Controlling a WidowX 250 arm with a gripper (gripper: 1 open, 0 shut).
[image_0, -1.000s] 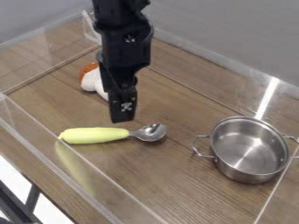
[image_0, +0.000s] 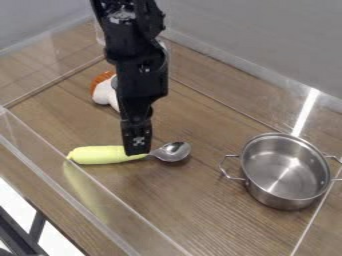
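Observation:
The black gripper (image_0: 136, 140) hangs low over a spoon with a yellow handle (image_0: 99, 154) and a metal bowl end (image_0: 171, 151), which lies on the wooden counter. Its fingertips are at the handle near where it meets the metal. Whether the fingers are open or shut, and whether they touch the spoon, I cannot tell from this view.
A steel pot (image_0: 285, 180) with two handles stands at the right. A white and orange object (image_0: 104, 88) sits behind the gripper at the back left. The counter (image_0: 201, 210) is bare in front; walls bound it at the back.
The gripper has moved down toward the spoon, its fingertips now lower and nearer the handle. The spoon and pot have stayed in place.

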